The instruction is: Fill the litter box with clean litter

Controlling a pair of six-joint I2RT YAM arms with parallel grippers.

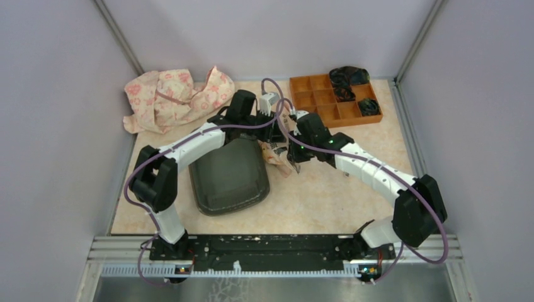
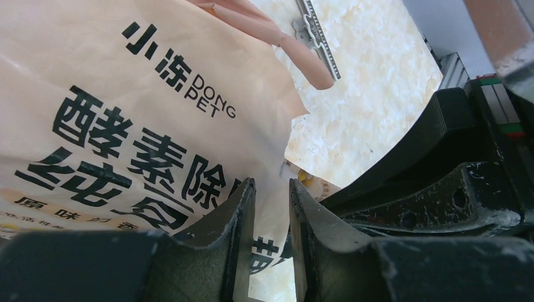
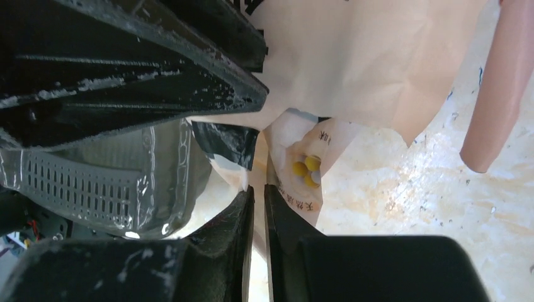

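Observation:
The litter box [image 1: 230, 176] is a dark, shallow tray left of centre in the top view; its middle looks empty. At its right side stands the pale paper litter bag [image 1: 277, 158], printed with black characters in the left wrist view [image 2: 126, 113]. My left gripper is at the bag with its fingers a little apart, and bag paper shows through the gap. Opposite, my right gripper has a narrow gap between its fingertips, by a fold of the bag [image 3: 302, 157]. Whether paper lies between them or just behind, I cannot tell.
A brown divided organizer [image 1: 313, 97] with dark items stands at the back right. Pink floral cloth [image 1: 170, 100] lies at the back left. A metal strip [image 2: 318, 41] rests on the table beyond the bag. The front right of the table is clear.

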